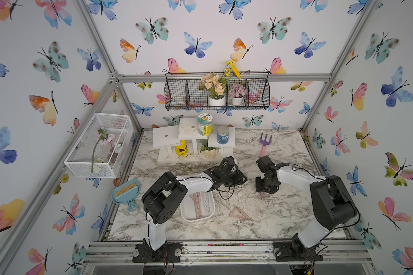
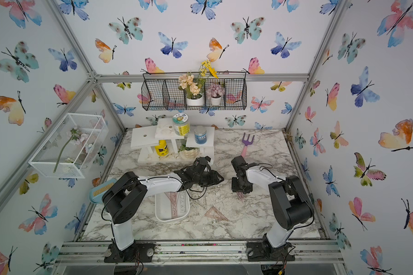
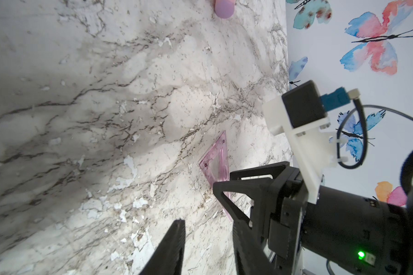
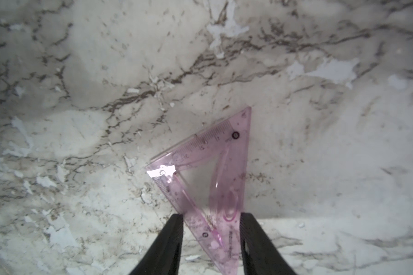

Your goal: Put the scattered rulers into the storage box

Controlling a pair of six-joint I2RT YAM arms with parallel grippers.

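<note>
A pink, see-through set square [image 4: 231, 183] lies flat on the table under my right gripper, whose open fingers stand above its narrow lower end with nothing held. The left wrist view shows the same set square [image 3: 222, 158] beside the right gripper's black fingers. A second pink triangle [image 1: 239, 213] rests on the table's front middle. The white storage box [image 1: 185, 214] holds a pink ruler [image 1: 197, 204] and a clear ruler [image 1: 206, 201]; the left arm covers its back part. My left gripper hangs open and empty over bare table.
A purple fork [image 1: 265, 139] with a pink handle lies behind the right gripper. The white shelf [image 1: 166, 136] with cans stands at the back, and a blue dustpan [image 1: 126, 193] is at the left. Front right table is clear.
</note>
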